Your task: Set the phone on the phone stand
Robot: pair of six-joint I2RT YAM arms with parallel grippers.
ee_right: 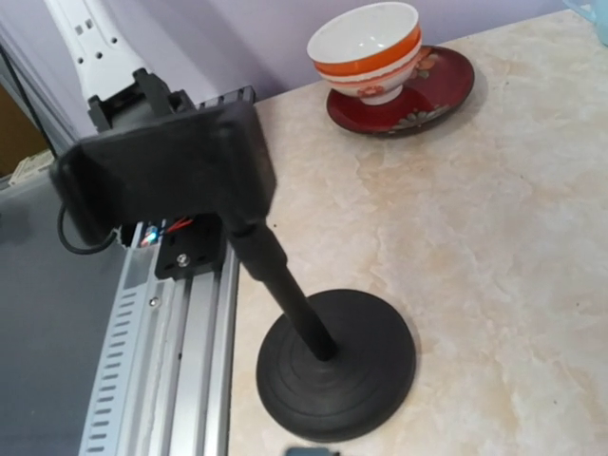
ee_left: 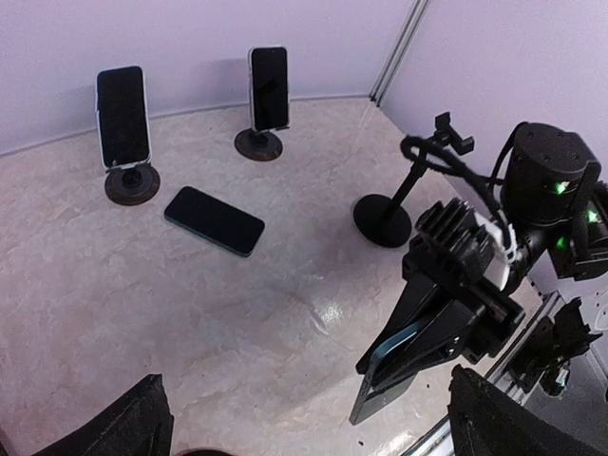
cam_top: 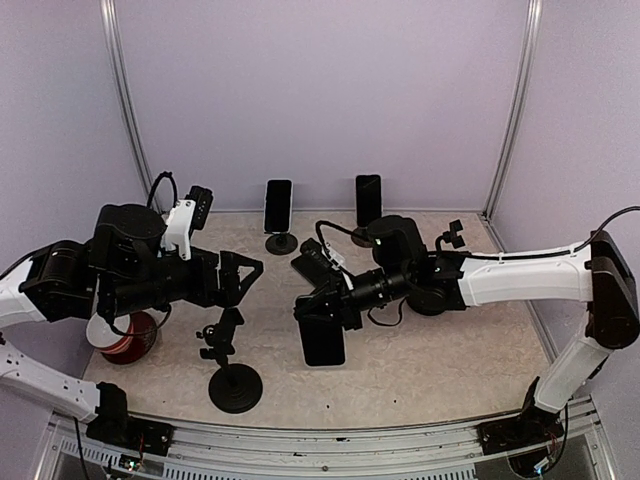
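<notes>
My right gripper is shut on a dark phone, held upright over the front middle of the table; the left wrist view shows the same phone edge-on in its fingers. An empty black phone stand stands at front left; the right wrist view shows its holder and round base. My left gripper is open above that stand, its two dark fingers at the bottom corners of the left wrist view, nothing visible between them.
Two stands at the back hold phones. Another phone lies flat. An empty stand is at right. A bowl on a red plate sits at left. The middle tabletop is fairly clear.
</notes>
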